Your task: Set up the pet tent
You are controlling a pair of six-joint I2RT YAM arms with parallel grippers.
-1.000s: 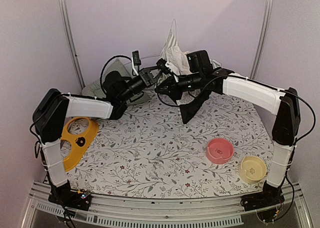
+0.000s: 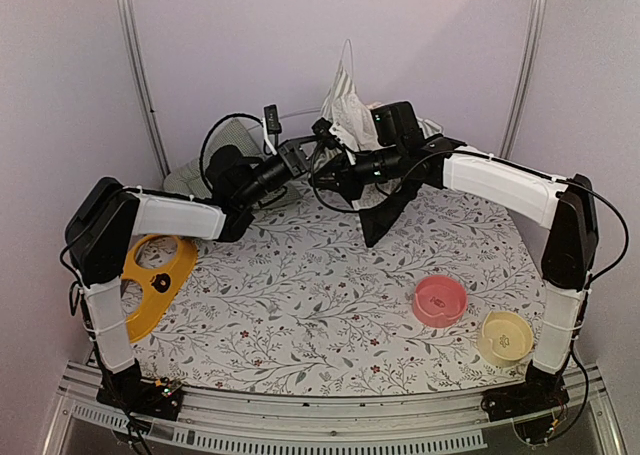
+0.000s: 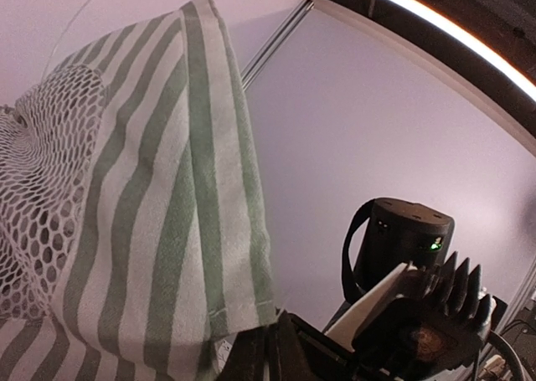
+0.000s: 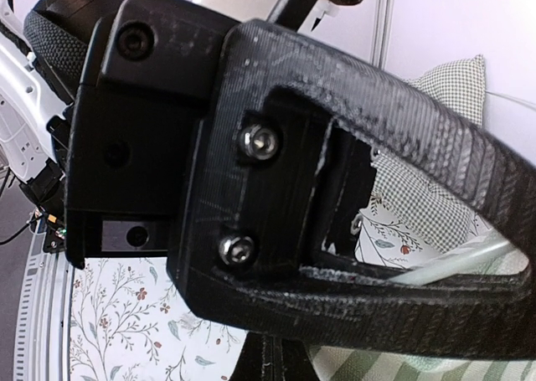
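Observation:
The pet tent [image 2: 347,113] is bunched up at the back of the table, a thin pole [image 2: 350,53] arching above it. Its green-and-white striped cloth and white mesh [image 3: 50,180] fill the left of the left wrist view. My left gripper is shut just beneath the cloth's lower corner; whether cloth is pinched there is hidden. Close by, my right gripper is also shut, with striped cloth [image 4: 377,366] to its right and nothing clear between its fingers. A black looped part of the left arm blocks much of the right wrist view, a pale rod [image 4: 461,259] showing through it.
A checked cushion [image 2: 232,143] rests at the back left. On the left lies a yellow frame-shaped piece [image 2: 150,310]. A pink bowl [image 2: 440,301] and a pale yellow bowl [image 2: 504,338] sit front right. The front middle is clear; both arms nearly touch.

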